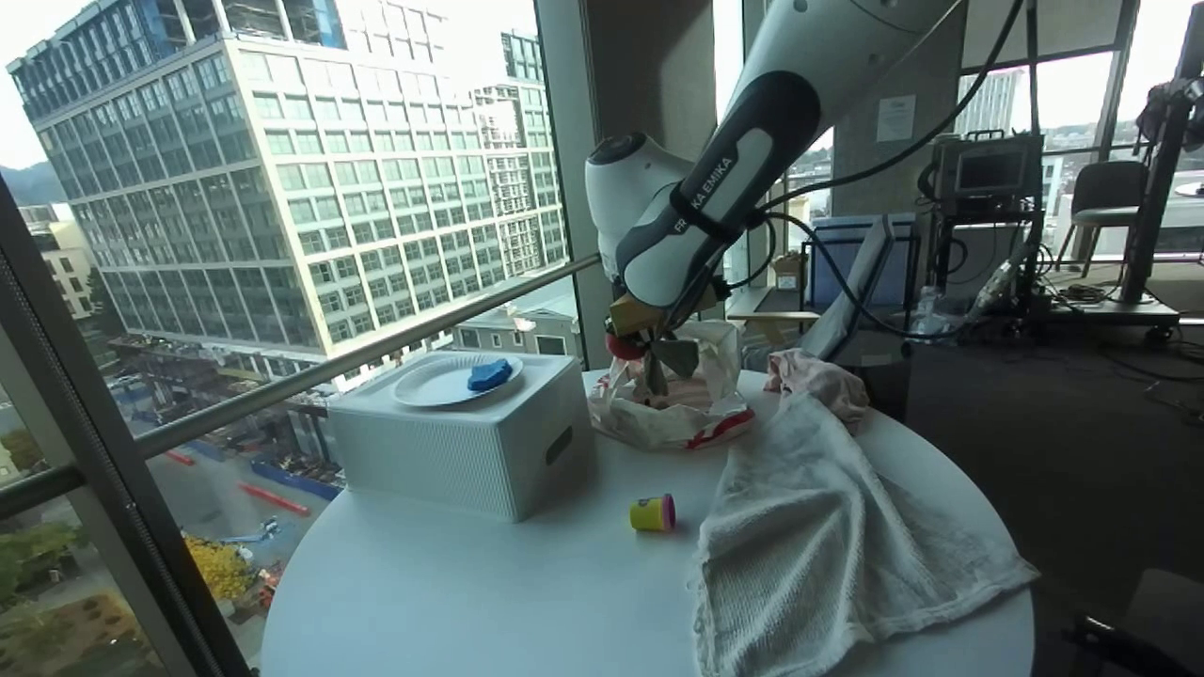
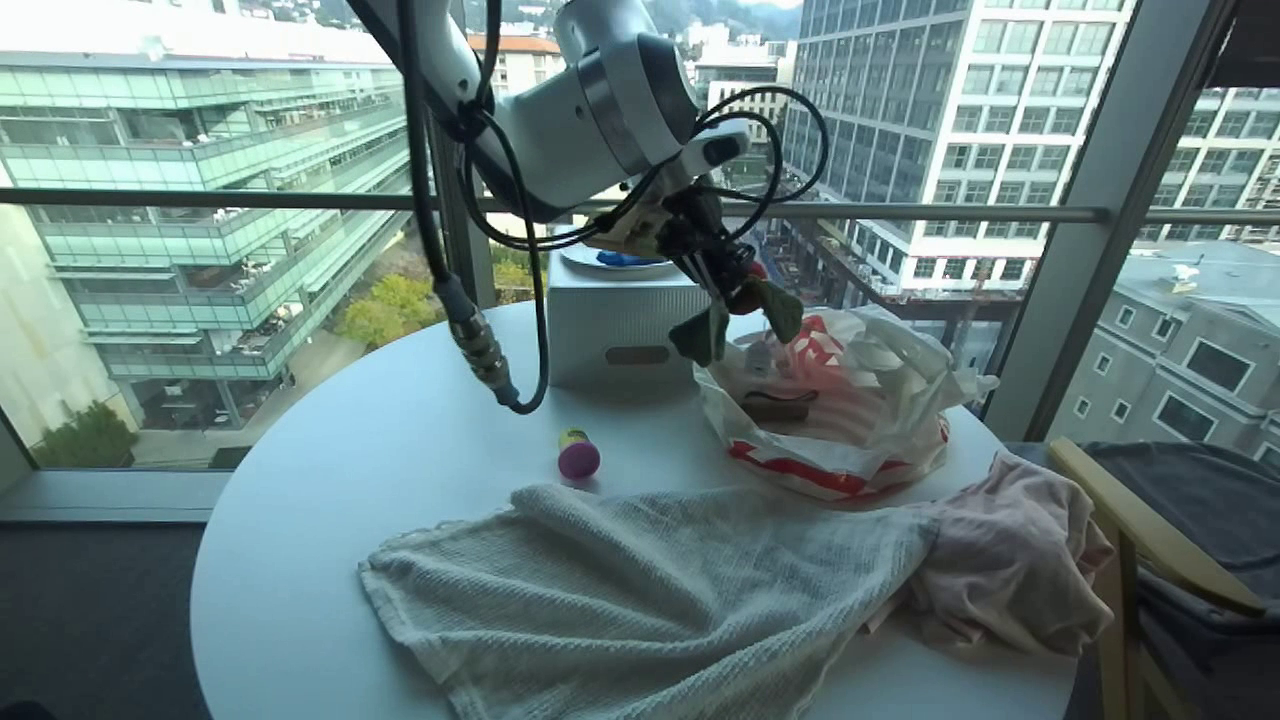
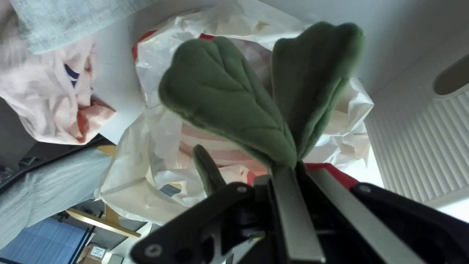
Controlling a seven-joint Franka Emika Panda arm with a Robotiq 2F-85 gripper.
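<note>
My gripper is shut on a plush toy with broad green leaves and a rounded red body. In the wrist view the leaves spread out beyond the fingertips, and only a strip of the red part shows beside the fingers. A crumpled white and red plastic bag stands on the table with its mouth open. Seen in both exterior views, the toy hangs over the bag, its leaves pointing down. How far above the bag's opening it hangs, I cannot tell.
A white ribbed box carries a plate with a blue item on it. A small yellow tub lies on its side. A pale towel and a pink cloth cover part of the table; its front left is clear.
</note>
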